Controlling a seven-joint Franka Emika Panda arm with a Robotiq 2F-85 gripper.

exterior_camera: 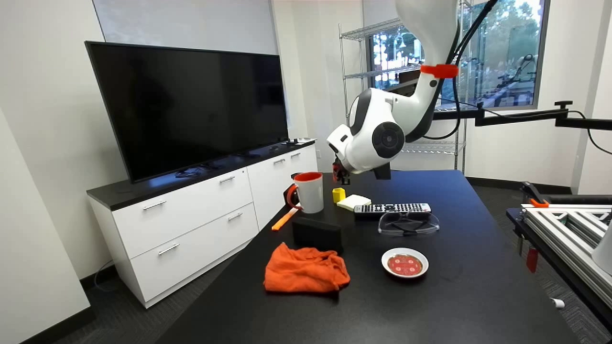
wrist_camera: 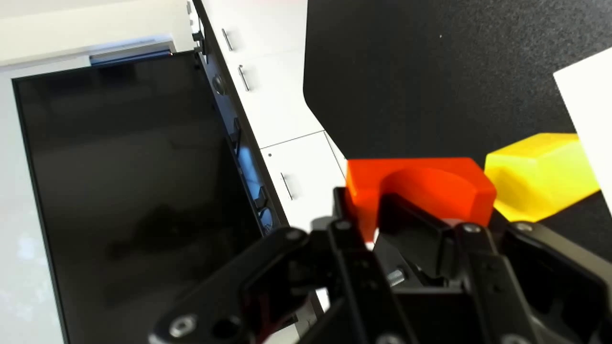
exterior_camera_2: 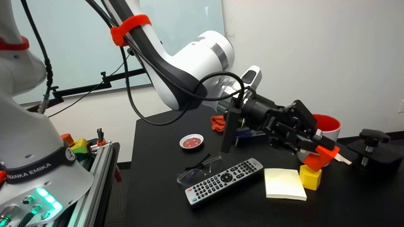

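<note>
An orange arch-shaped block [wrist_camera: 427,175] is pinched by one of its ends between my gripper's [wrist_camera: 367,213] dark fingers. Exterior view 2 has this orange block [exterior_camera_2: 321,158] at the tip of the tilted gripper [exterior_camera_2: 317,143], just over a yellow block [exterior_camera_2: 310,177]. Whether the two blocks touch cannot be told. The yellow block [wrist_camera: 542,177] shows right of the orange one in the wrist view and stands on the black table [wrist_camera: 413,69]. From exterior view 1, the fingertips look dark and small, above and behind the yellow block [exterior_camera: 339,195].
Close by stand a white mug [exterior_camera_2: 328,128] with red inside and a pad of pale notes [exterior_camera_2: 284,184]. A remote [exterior_camera_2: 223,181], clear glasses [exterior_camera: 408,223], a small dish [exterior_camera: 405,263], an orange cloth [exterior_camera: 307,269] and a black box [exterior_camera: 317,234] lie around the table.
</note>
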